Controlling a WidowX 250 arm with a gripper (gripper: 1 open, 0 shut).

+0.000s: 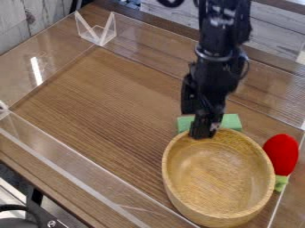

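My gripper (204, 118) hangs low over the back rim of a large tan bowl (215, 187), pointing down at a green block (226, 122) lying just behind the bowl. The gripper is dark and partly covers the block; its fingers are open as far as shows, with nothing clearly between them.
A red object with a green end (281, 153) lies right of the bowl. A clear plastic holder (95, 28) stands at the back left. The left and middle of the wooden table (95, 116) are clear.
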